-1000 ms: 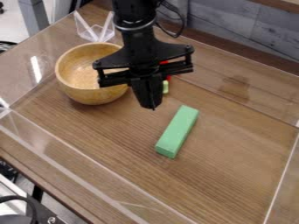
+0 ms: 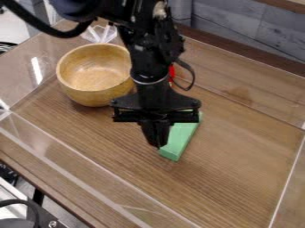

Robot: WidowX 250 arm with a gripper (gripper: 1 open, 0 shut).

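The black gripper (image 2: 156,139) is low over the middle of the wooden table, its fingertips close together just left of a green bar (image 2: 181,137), with nothing visible between them. Whether it touches the bar cannot be told. The bar lies on the table, its upper part partly behind the gripper.
A tan bowl (image 2: 93,75) sits at the upper left, with a white wire-like object (image 2: 100,33) behind it. A small red object (image 2: 170,71) is partly hidden behind the arm. The table's right and front are clear; a grey wall (image 2: 244,27) is at the back.
The gripper has moved down toward the table, ending beside the green bar. The bar and bowl look to be in the same places.
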